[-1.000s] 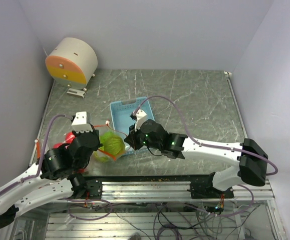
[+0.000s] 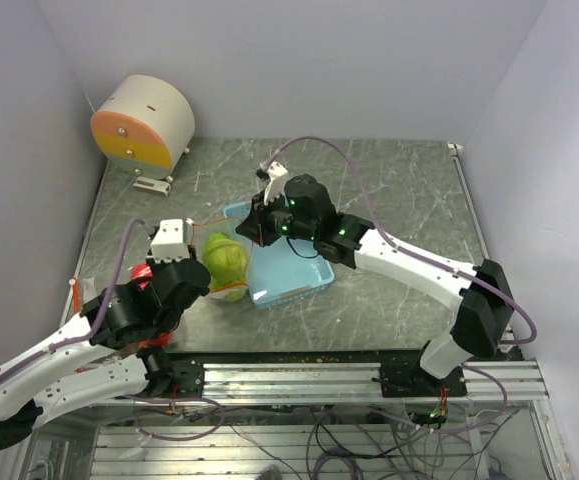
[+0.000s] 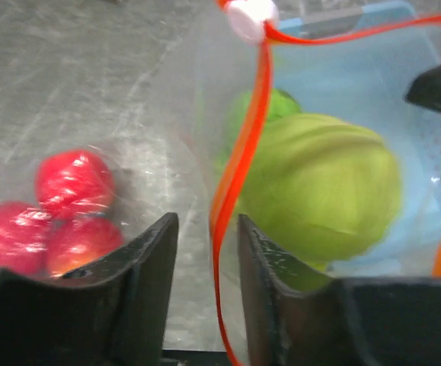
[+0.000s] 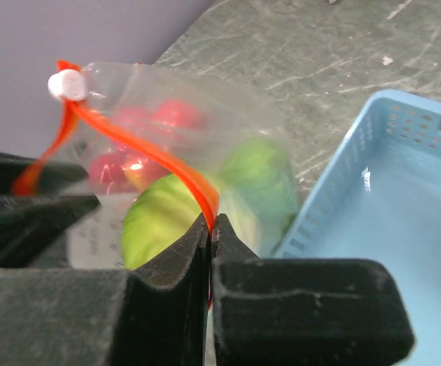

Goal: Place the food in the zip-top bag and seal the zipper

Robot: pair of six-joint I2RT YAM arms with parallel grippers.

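Observation:
The clear zip bag with its orange zipper strip (image 3: 242,156) and white slider (image 3: 251,18) stands open-mouthed between my arms. A green lettuce-like piece (image 3: 323,179) is inside it, with a smaller green item behind. My right gripper is shut on the orange edge (image 4: 163,158) of the bag. At the opposite edge, my left gripper is part open, the orange strip running between its fingers with gaps on both sides. Red round foods (image 3: 75,183) show left of the strip, behind clear plastic.
A light blue basket (image 2: 287,275) sits partly under the bag and my right arm, empty where visible. A cream and orange drum-shaped container (image 2: 144,120) stands at the back left. The right side of the table is clear.
My right gripper has moved away from the front edge with the bag. The bag's mouth has changed shape, and the lettuce-like piece shifted with it.

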